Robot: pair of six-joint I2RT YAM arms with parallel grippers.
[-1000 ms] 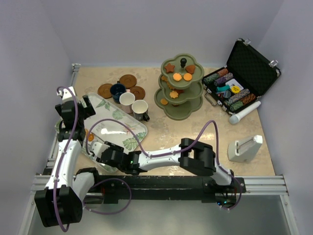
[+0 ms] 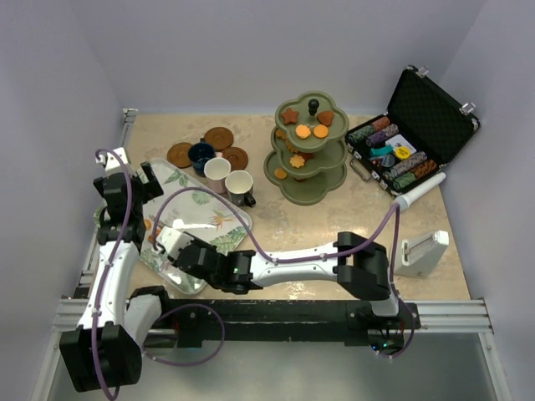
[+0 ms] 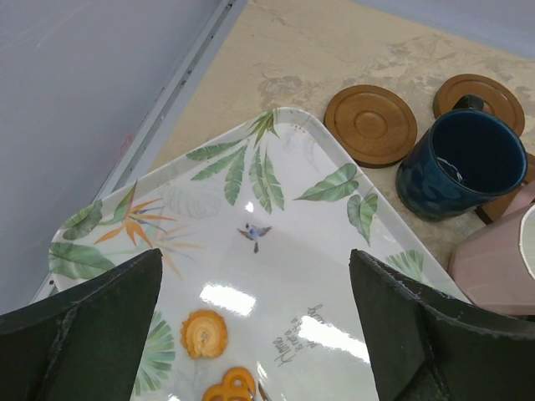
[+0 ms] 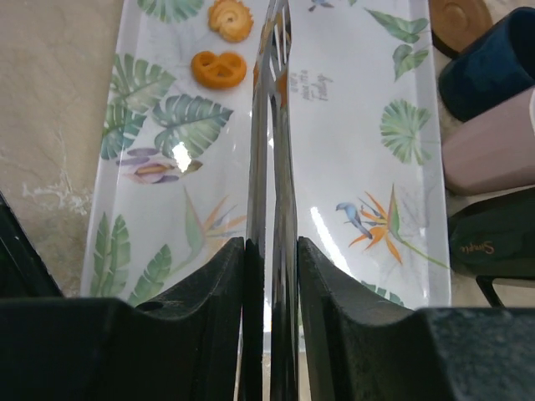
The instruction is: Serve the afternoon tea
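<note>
The white leaf-patterned tray (image 2: 188, 209) holds a round cookie (image 3: 203, 334) and a pretzel-shaped cookie (image 4: 218, 70). My left gripper (image 2: 142, 184) stands open over its left side, with nothing between its fingers. My right gripper (image 2: 170, 238) is over the tray's near half, holding long shiny metal pieces upright in the right wrist view, like tongs (image 4: 257, 209); how far its fingers are closed is hard to tell. A blue mug (image 3: 456, 163), a pink mug (image 3: 493, 259) and a dark-handled mug (image 2: 240, 185) stand beside the tray, near brown coasters (image 3: 370, 124).
A green three-tier stand (image 2: 305, 188) with cookies is at the back centre. An open chip case (image 2: 401, 154), a white cylinder (image 2: 418, 192) and a white device (image 2: 420, 253) occupy the right. The table's middle is partly clear.
My right arm and gripper have moved up in the top view, toward the back and right, away from the tray's near edge. The left arm is nearly still.
</note>
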